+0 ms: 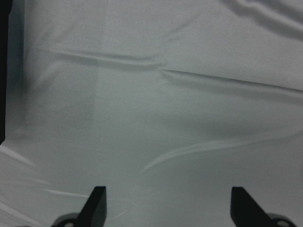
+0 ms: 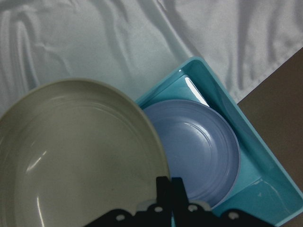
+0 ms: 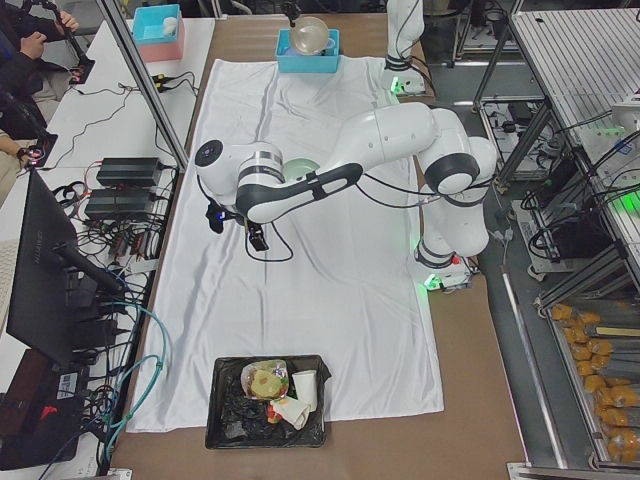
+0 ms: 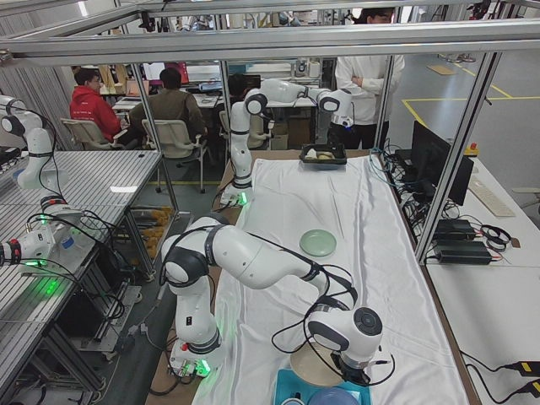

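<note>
In the right wrist view a cream plate is gripped at its rim by my right gripper, which is shut on it. The plate is raised over a turquoise tray holding a blue plate. In the camera right view that arm reaches down over the tray at the bottom. My left gripper stands open over bare white cloth, nothing between its fingers. A green plate lies on the cloth mid-table.
A black lined tray with packets and wipes sits at the other end of the table. A monitor and cables line one side. Much of the cloth is clear.
</note>
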